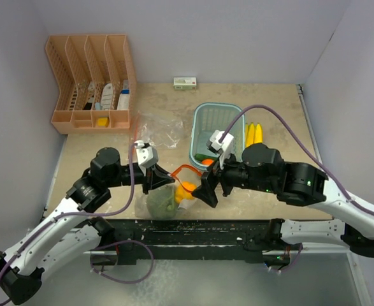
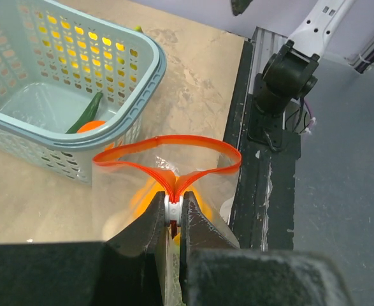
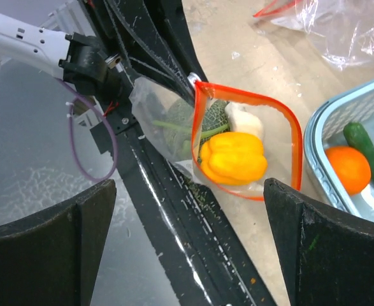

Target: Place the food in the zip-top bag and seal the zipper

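The clear zip top bag (image 1: 162,203) hangs from my left gripper, which is shut on one corner of its orange zipper rim (image 2: 167,143). Its mouth gapes toward the right. Inside are a yellow bell pepper (image 3: 234,158), a pale item (image 3: 244,121) and something green and rounded (image 3: 215,116). My right gripper stands open with nothing between its fingers, a short way from the bag's mouth and not touching the rim in its own wrist view.
A light blue basket (image 1: 197,124) with a cucumber (image 3: 368,152) and an orange food (image 3: 348,169) stands behind the bag. Bananas (image 1: 253,134) lie right of it. Another flat bag (image 1: 160,131) rests on the table. A pink divided rack (image 1: 59,121) fills the back left.
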